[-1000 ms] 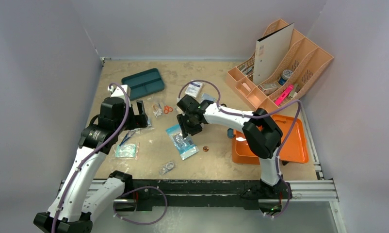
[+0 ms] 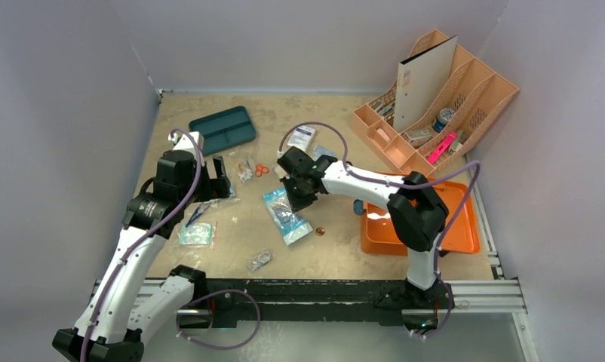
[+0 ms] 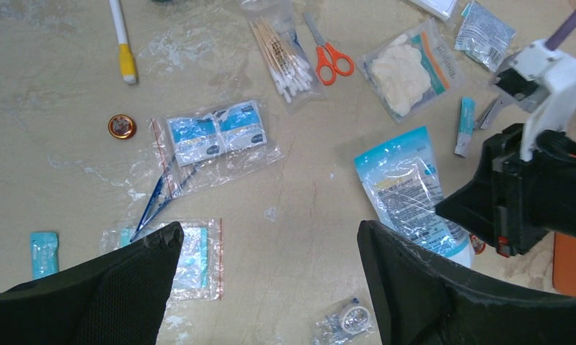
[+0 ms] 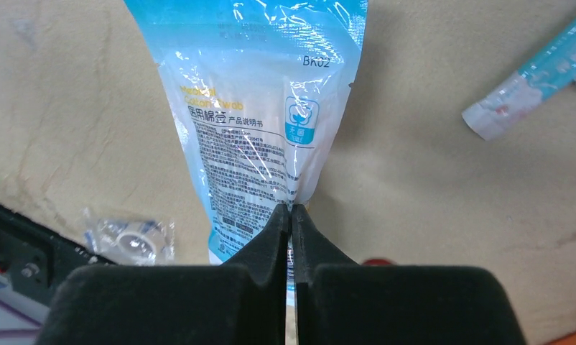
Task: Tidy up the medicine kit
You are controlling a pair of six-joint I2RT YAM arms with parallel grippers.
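Note:
A blue-and-white cotton swab pouch (image 4: pixel 249 136) fills the middle of the right wrist view. My right gripper is shut on it, pinching a fold of plastic near its lower end. From above, the pouch (image 2: pixel 288 219) shows at mid table, partly covered by that gripper (image 2: pixel 296 209). In the left wrist view my left gripper stands open, its fingers wide apart with nothing between. Below it lie a bag of blue packets (image 3: pixel 217 134), a bag of cotton swabs (image 3: pixel 284 61), orange scissors (image 3: pixel 333 59) and a bag of gauze (image 3: pixel 401 72).
An orange bin (image 2: pixel 465 234) sits at the right, with a peach organizer (image 2: pixel 394 151) behind it. A dark green tray (image 2: pixel 224 130) rests at the back left. A bagged roll of tape (image 2: pixel 260 260) lies near the front edge.
My right gripper has gone from open to shut on the pouch. The pouch has risen and shifted slightly right, its sides bunching inward. The left arm has kept its place.

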